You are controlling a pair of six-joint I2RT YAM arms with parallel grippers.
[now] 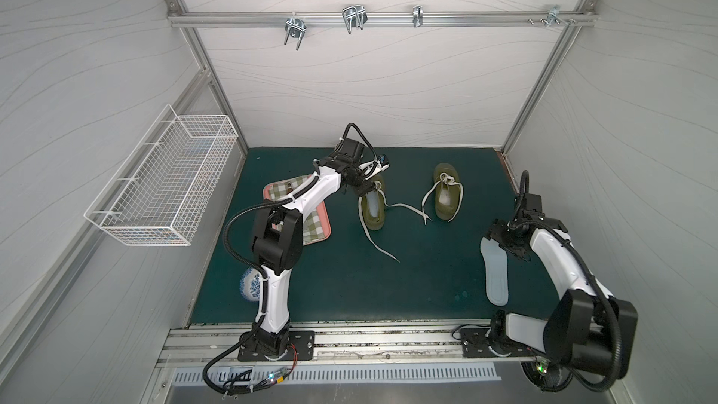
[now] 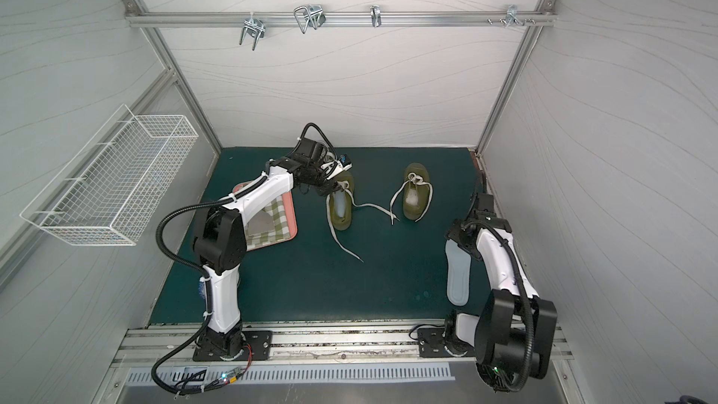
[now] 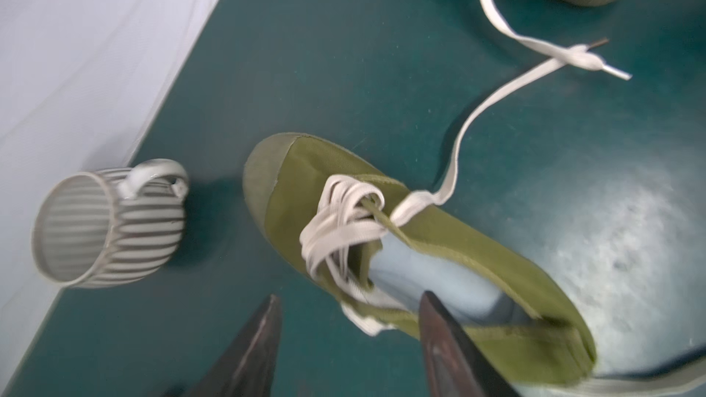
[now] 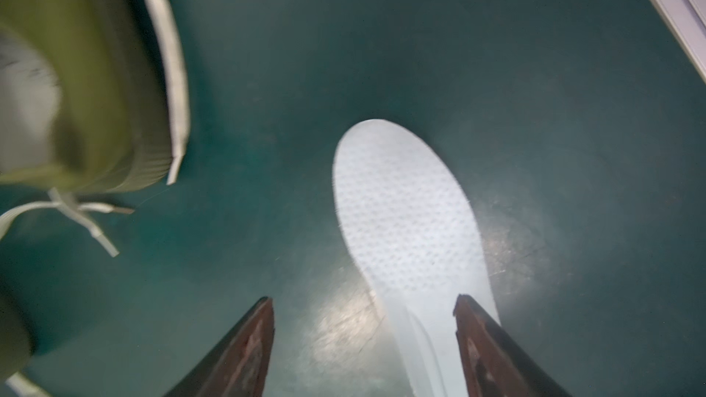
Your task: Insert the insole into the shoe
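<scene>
An olive shoe with white laces (image 3: 286, 198) lies in the middle of the table, a pale insole visible inside its opening (image 3: 434, 279). My left gripper hangs just over and beside it, part open with nothing clearly between its fingers. The second olive shoe (image 1: 448, 194) sits to the right. A loose pale insole (image 4: 412, 228) lies flat at the right front, with my right gripper open above it, empty.
A striped mug (image 3: 139, 242) stands at the back behind the left arm. A pink checked tray (image 2: 288, 220) and a blue-patterned dish (image 1: 251, 284) are on the left. A wire basket (image 1: 164, 179) hangs on the left wall. The middle front is clear.
</scene>
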